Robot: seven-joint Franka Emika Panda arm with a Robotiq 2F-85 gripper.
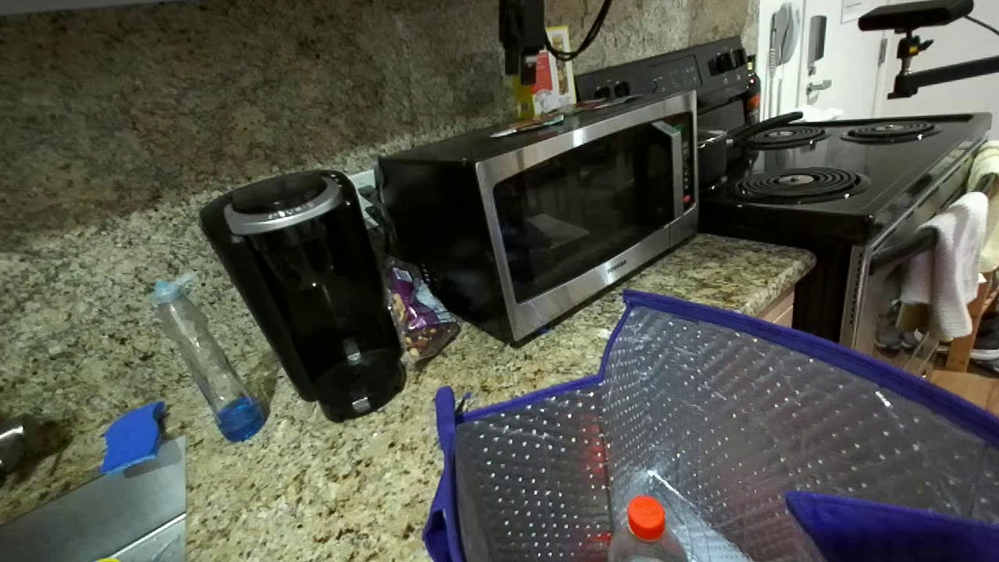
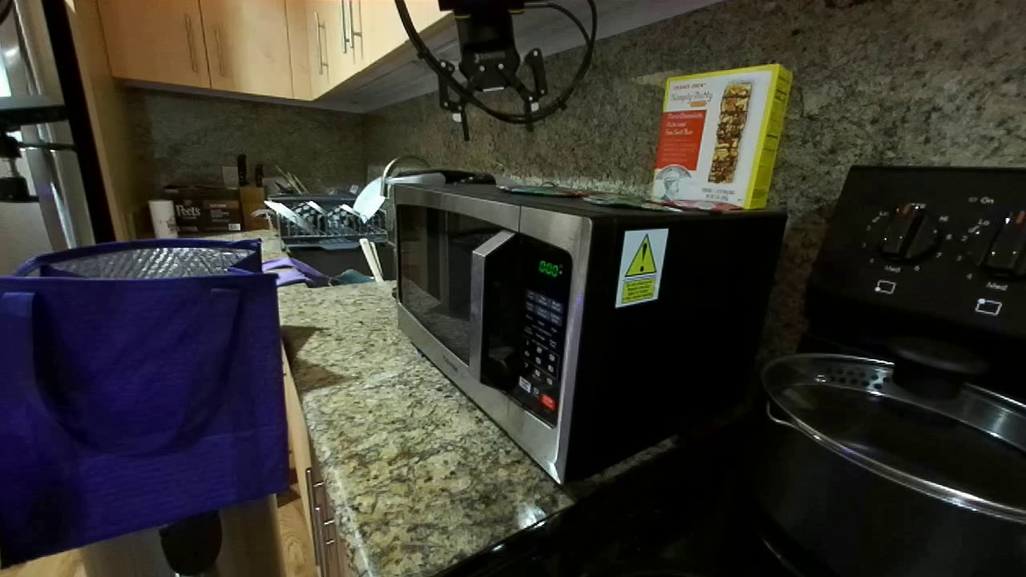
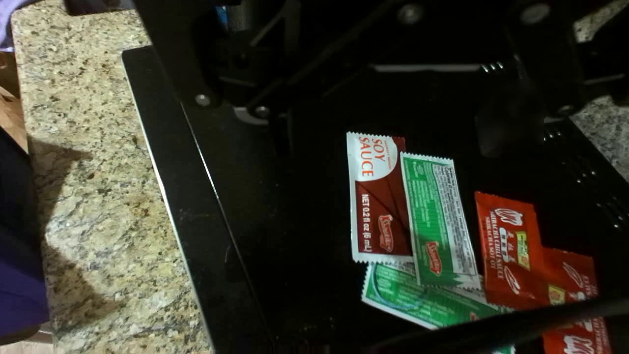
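Observation:
My gripper [image 2: 495, 107] hangs above the microwave [image 2: 673, 327] with its fingers spread and nothing between them. Sauce packets lie flat on the microwave's black top. In the wrist view they are a dark red soy sauce packet [image 3: 380, 218], an overlapping green packet [image 3: 439, 218], another green one [image 3: 413, 295] partly beneath, and red sriracha packets [image 3: 510, 248] on the right. A gap separates the fingers from the packets. An upright yellow and white bar box [image 2: 716, 135] stands on the microwave beyond the packets.
In front of the counter stands an open purple insulated bag [image 1: 805, 346] holding a red-capped bottle [image 1: 646, 520]. A black coffee maker [image 1: 309, 290] and a clear bottle [image 1: 206, 361] are left of the microwave. A lidded pot [image 2: 894, 462] sits on the stove beside it.

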